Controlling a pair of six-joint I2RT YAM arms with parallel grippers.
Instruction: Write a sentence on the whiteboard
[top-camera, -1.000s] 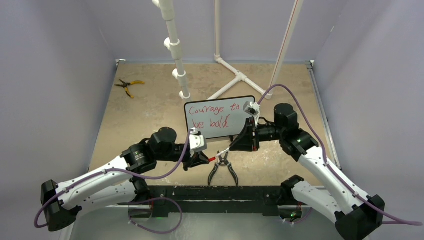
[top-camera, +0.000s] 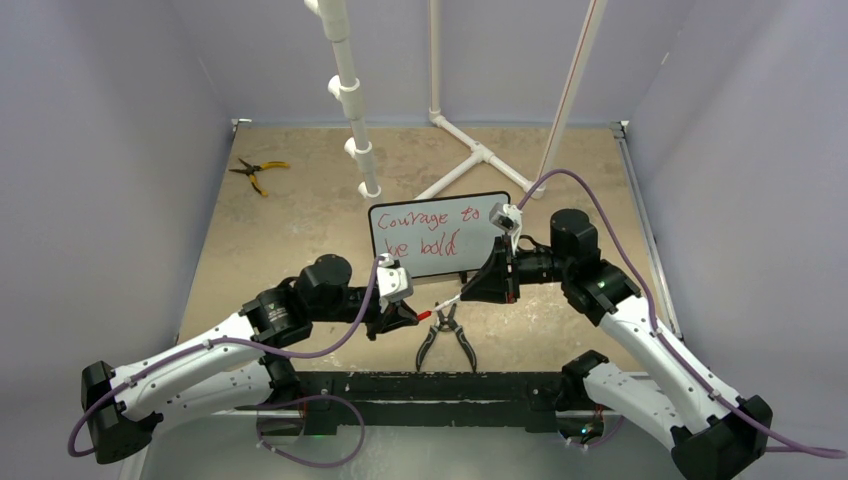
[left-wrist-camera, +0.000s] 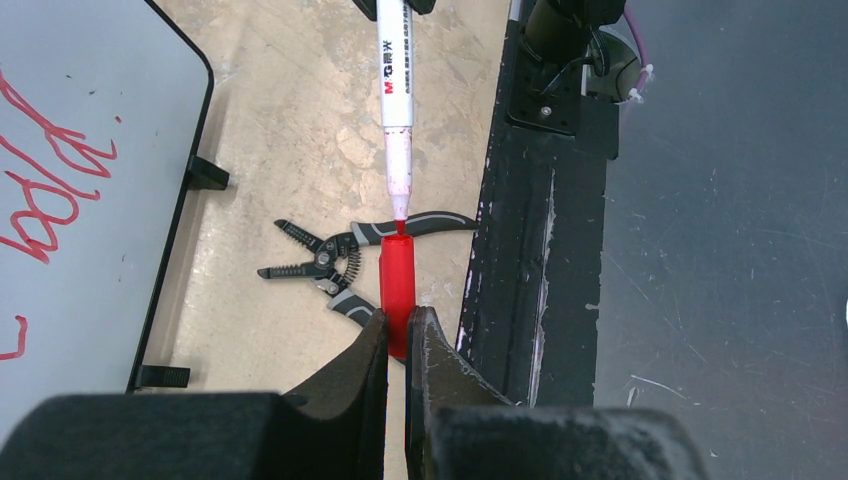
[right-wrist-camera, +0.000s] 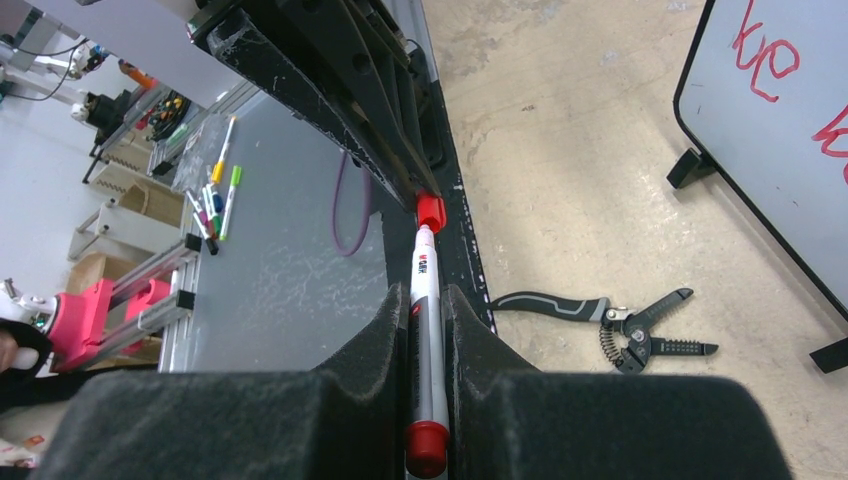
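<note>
The whiteboard (top-camera: 440, 232) reads "Courage to be bold" in red. My left gripper (top-camera: 408, 318) is shut on a red marker cap (left-wrist-camera: 397, 275). My right gripper (top-camera: 470, 294) is shut on a white marker (right-wrist-camera: 425, 330) with a red end. In the left wrist view the marker's red tip points straight into the cap's mouth, at or very near its rim. Both grippers are in front of the board, over the grey-and-black wire strippers (left-wrist-camera: 330, 255).
Yellow-handled pliers (top-camera: 258, 172) lie at the back left. White pipe frames (top-camera: 480, 155) stand behind the board. A dark front edge (top-camera: 430, 390) borders the beige tabletop. The tabletop's left side is largely clear.
My right arm has shifted very slightly over the last second. The left arm, the board and the tools look unchanged.
</note>
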